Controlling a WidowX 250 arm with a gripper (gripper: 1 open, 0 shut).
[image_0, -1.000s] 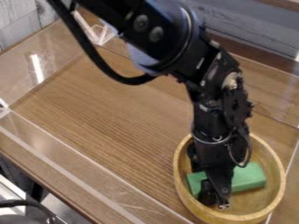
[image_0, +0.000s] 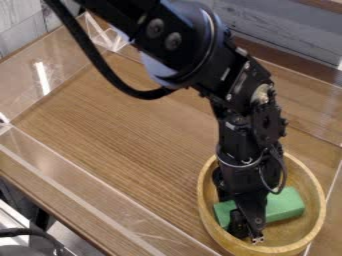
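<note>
The black gripper (image_0: 246, 210) reaches down from the top of the view into a round, light yellow-tan bowl (image_0: 309, 188) at the lower right. A green block (image_0: 279, 206) lies inside the bowl, and the gripper's lower end is at its left part, closed on it as far as can be seen. The fingertips are dark and partly merge with the arm, so their exact grip on the block is hard to make out.
The wooden tabletop (image_0: 114, 140) is clear to the left of the bowl. A low edge runs along the back at the top right, and dark cables lie at the lower left corner.
The arm and gripper have shifted very slightly. The bowl and green block stay in about the same place.
</note>
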